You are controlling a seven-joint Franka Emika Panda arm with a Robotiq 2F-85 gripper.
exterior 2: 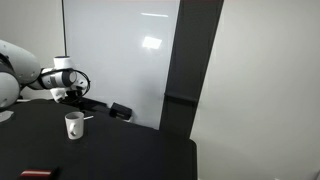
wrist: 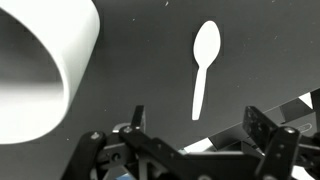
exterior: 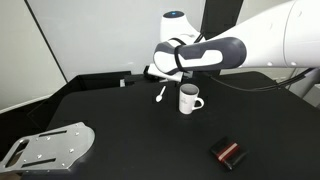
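Note:
A white plastic spoon (wrist: 203, 65) lies on the dark table, its bowl away from me and its handle running down toward the gap between my fingers. In the wrist view my gripper stands open, a fingertip either side of the handle's line, with nothing held. At upper left is the white mug (wrist: 62, 50), upright in exterior view 1 and beside the spoon. From that side the gripper (exterior: 168, 77) hangs just behind the spoon.
A grey metal plate (exterior: 50, 149) occupies the table's left front. Toward the front right sits a dark block with a reddish stripe (exterior: 228, 152). Dark items line the back edge behind the gripper. The middle front of the table is clear.

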